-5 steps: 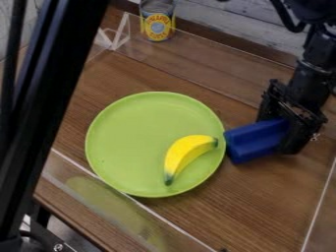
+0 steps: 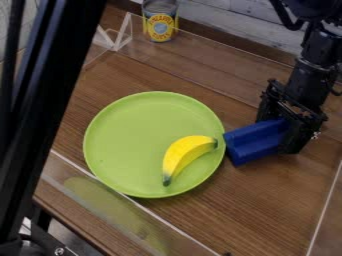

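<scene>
A green plate (image 2: 134,130) lies on the wooden table, with a yellow banana (image 2: 187,155) on its right part. Just right of the plate is a blue rectangular block (image 2: 250,142), touching or very near the rim. My black gripper (image 2: 286,122) is over the right end of the block, partly covering it. With its fingers around the block it is hard to see how far apart they stand.
A metal can with a yellow label (image 2: 160,27) stands at the back. Clear panels edge the table at front left, and a black post fills the left side. The table behind the plate is free.
My gripper and arm have shifted slightly to the left; the block, plate and banana have moved slightly left with them.
</scene>
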